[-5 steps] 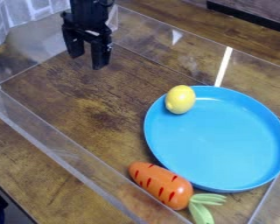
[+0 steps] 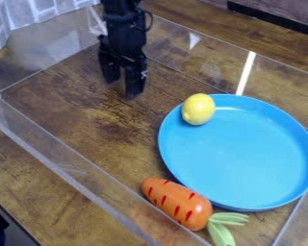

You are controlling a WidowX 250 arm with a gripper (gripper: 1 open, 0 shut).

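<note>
My black gripper (image 2: 122, 76) hangs open over the back left of the wooden board, its fingers pointing down with nothing between them. A yellow lemon-like object (image 2: 196, 109) sits on the upper left part of a blue plate (image 2: 246, 163) at the right. An orange toy carrot (image 2: 177, 202) with red stripes and pale green leaves lies below the plate, toward the bottom edge of the view.
Clear plastic walls (image 2: 54, 178) border the work area. The middle and left of the wooden board (image 2: 80, 125) are bare, between my gripper and the plate.
My gripper has moved right and down in the view, toward the plate. The plate, the yellow object and the carrot have not moved.
</note>
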